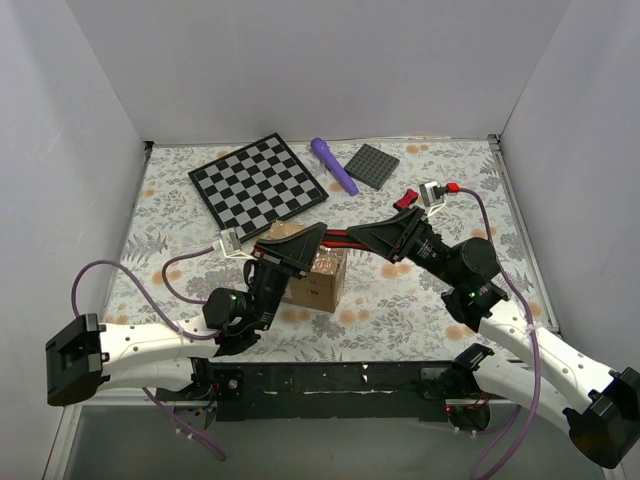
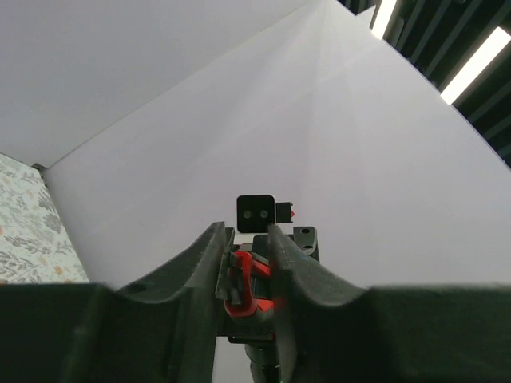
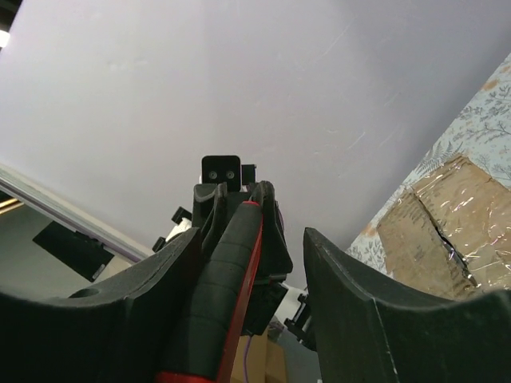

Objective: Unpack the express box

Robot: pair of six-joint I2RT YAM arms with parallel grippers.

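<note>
A red and black tool (image 1: 340, 240), probably a cutter, spans the gap between my two grippers above the box. My left gripper (image 1: 322, 232) is shut on one end of it; red parts show past its fingers (image 2: 204, 259) in the left wrist view. On the other end, my right gripper has its fingers (image 3: 339, 279) apart around the tool, with clear space beside the right finger. Below stands the taped cardboard box (image 1: 318, 290), partly covered by the left gripper. Its taped top (image 3: 463, 207) shows in the right wrist view.
A checkered board (image 1: 258, 185) lies at the back left. Behind the box are a purple microphone-like object (image 1: 333, 166) and a dark grey square pad (image 1: 371, 166). A small red object (image 1: 406, 199) rests near the right gripper. The table's right front is clear.
</note>
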